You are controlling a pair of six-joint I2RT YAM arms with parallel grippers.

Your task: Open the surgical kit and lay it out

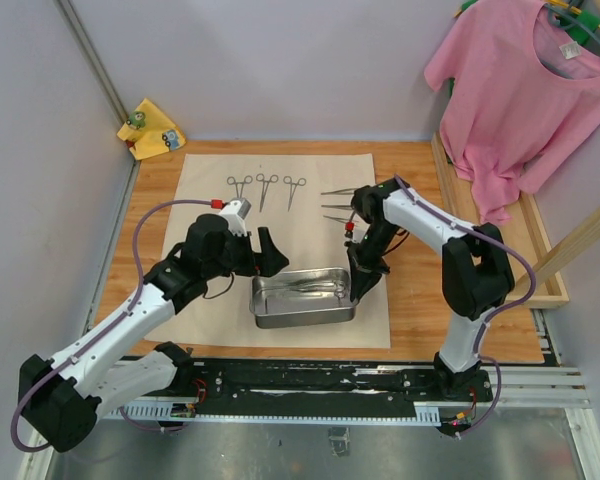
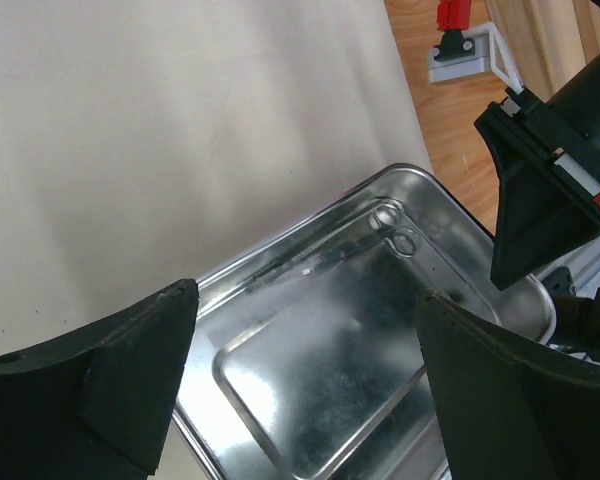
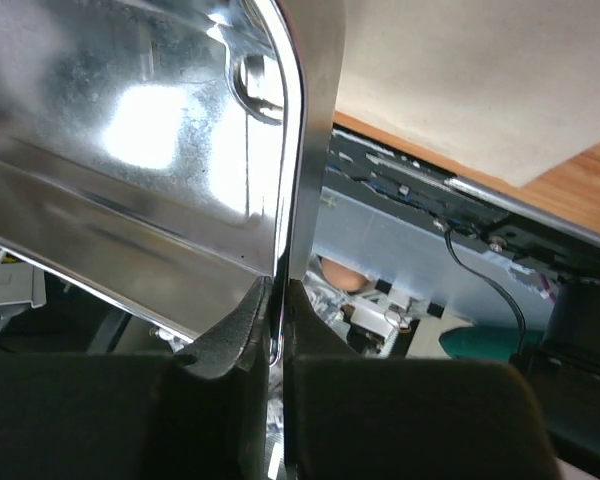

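A steel tray [image 1: 280,313] is held tilted over the beige sheet [image 1: 205,305], holding one ring-handled metal instrument [image 2: 400,240]. My right gripper is shut on the tray's right-end rim, shown close up in the right wrist view. My left gripper is open above the tray's left part, with nothing between its fingers. Three scissor-like clamps [image 1: 265,182] lie in a row at the back of the sheet, and several thin instruments [image 1: 337,191] lie to their right.
A pink shirt [image 1: 510,100] hangs over a wooden frame [image 1: 548,280] at the right. A yellow cloth [image 1: 155,130] is at the back left. The sheet's middle, between clamps and tray, is clear. The table's front edge lies just beyond the tray.
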